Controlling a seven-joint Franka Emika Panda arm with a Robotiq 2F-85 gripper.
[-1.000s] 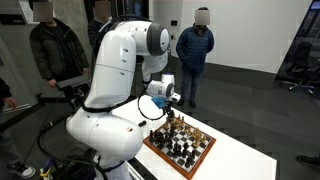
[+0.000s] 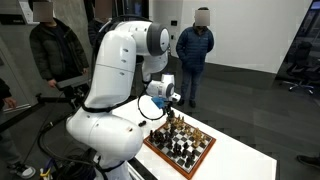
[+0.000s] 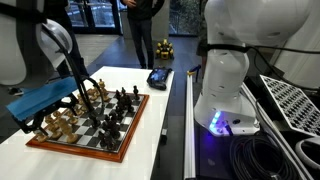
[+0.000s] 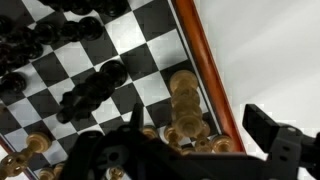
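Observation:
My gripper stands open low over the chessboard, its fingers (image 4: 268, 130) spread to either side of a light wooden chess piece (image 4: 185, 105). That piece is near the board's wooden edge and appears to stand free of both fingers. A dark piece (image 4: 93, 92) sits further left in the wrist view. The chessboard (image 2: 210, 152) lies on a white table, with dark and light pieces on it. In the second exterior view the gripper (image 3: 52, 125) is at the board's left end, where the light pieces are, and its tips are partly hidden.
More light pieces (image 4: 38, 143) and a row of dark pieces (image 4: 92, 28) crowd the board around the gripper. White table (image 2: 235, 165) beside the board is bare. A dark device (image 3: 159, 77) lies on the table beyond it. People stand behind the table.

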